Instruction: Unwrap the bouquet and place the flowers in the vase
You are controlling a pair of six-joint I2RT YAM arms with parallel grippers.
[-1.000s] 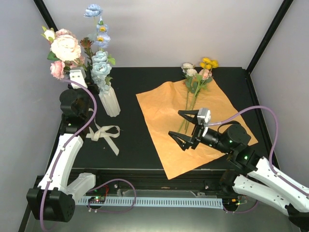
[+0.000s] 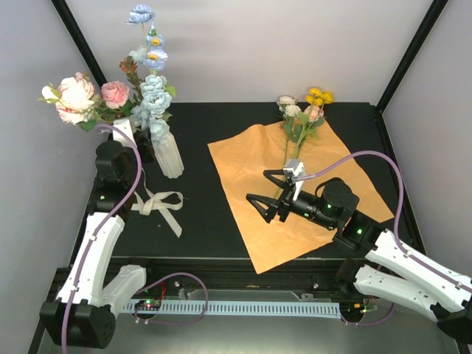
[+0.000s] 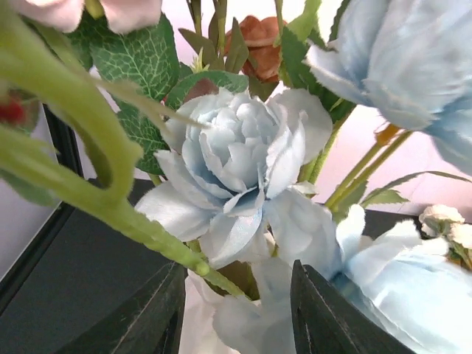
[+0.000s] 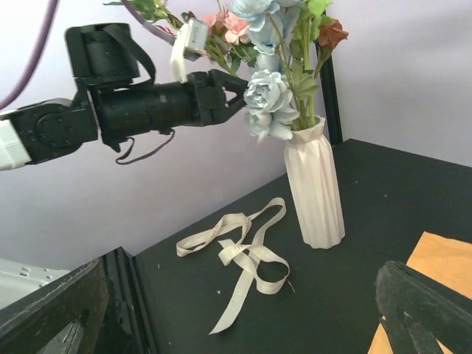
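Observation:
The white ridged vase [image 4: 313,192] stands at the back left holding blue flowers [image 2: 155,103] and others. Pink flowers [image 2: 115,94] lean out leftward above my left gripper, which is at the vase's mouth with its fingers apart, a green stem crossing behind them in the left wrist view. My right gripper [image 2: 271,193] stands open over the orange paper, empty. A bunch of white, pink and yellow flowers [image 2: 301,122] lies on that paper.
The orange paper [image 2: 243,206] covers the right half of the black table. A cream ribbon [image 2: 166,203] lies loose in front of the vase.
The pink blooms have shifted left and tipped lower outward, and my left gripper has moved slightly. My right gripper has moved a little left and up in the top view.

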